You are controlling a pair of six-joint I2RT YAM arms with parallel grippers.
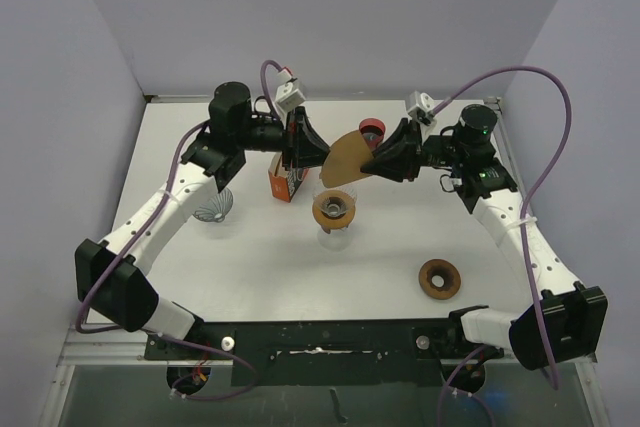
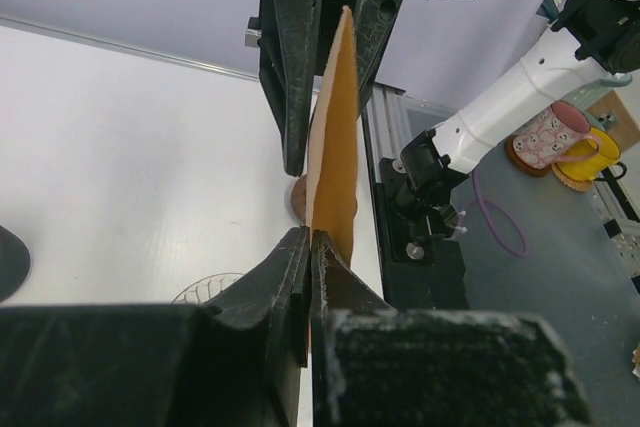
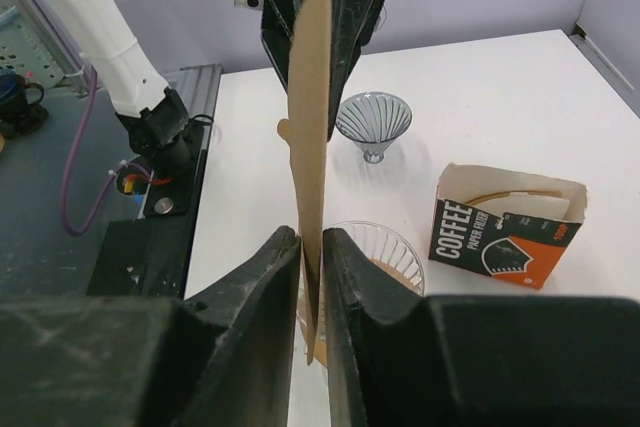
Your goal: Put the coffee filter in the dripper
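The tan paper coffee filter [image 1: 345, 161] hangs upright above the clear dripper [image 1: 321, 188], which has a wooden collar. My left gripper is shut on one edge of the filter. At the opposite edge, the fingers of my right gripper stand slightly apart, with the filter [image 3: 310, 117] between them and its lower tip visible in the gap. The dripper's rim [image 3: 400, 244] shows below in the right wrist view; in the left wrist view my gripper mostly hides it.
An open coffee filter box [image 3: 505, 227] and a second ribbed clear cone [image 3: 374, 119] stand on the left side of the table. A red-rimmed dark cup [image 1: 371, 131] sits behind the grippers. A wooden ring [image 1: 439, 278] lies front right, with clear table around it.
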